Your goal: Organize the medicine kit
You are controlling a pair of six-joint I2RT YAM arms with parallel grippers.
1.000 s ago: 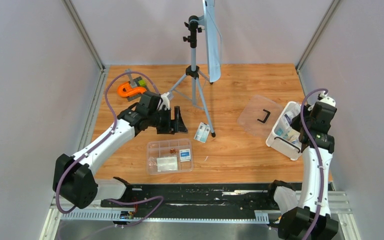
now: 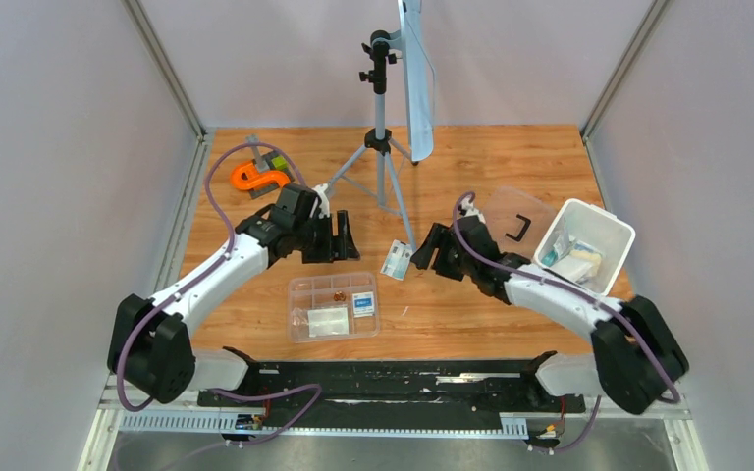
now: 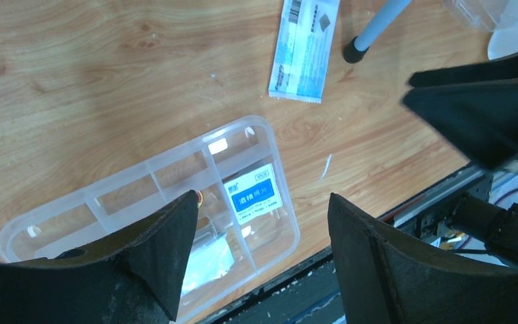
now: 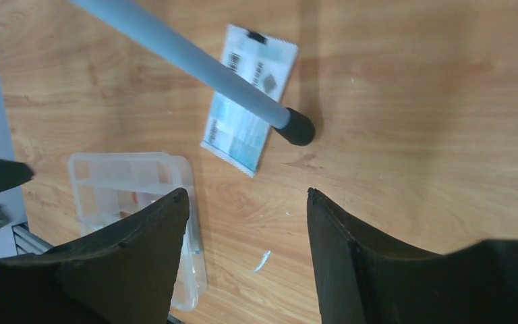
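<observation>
A clear divided tray lies front centre on the table, with a blue-and-white packet, a white packet and a small reddish item in separate compartments. Flat on the wood beyond the tray's right corner is a blue-white sachet; the stand's leg crosses over it in the right wrist view. My left gripper is open above the tray's back right side, nothing between its fingers. Right of the sachet, my right gripper hangs with its fingers apart and empty.
A white bin holding several packages stands at the right, its clear lid beside it. The stand's leg comes down next to the sachet. An orange tool lies back left. A small white scrap lies right of the tray.
My right arm has swung left from over the white bin to beside the sachet, uncovering the bin, which now sits turned and slightly farther right. The left arm has barely shifted.
</observation>
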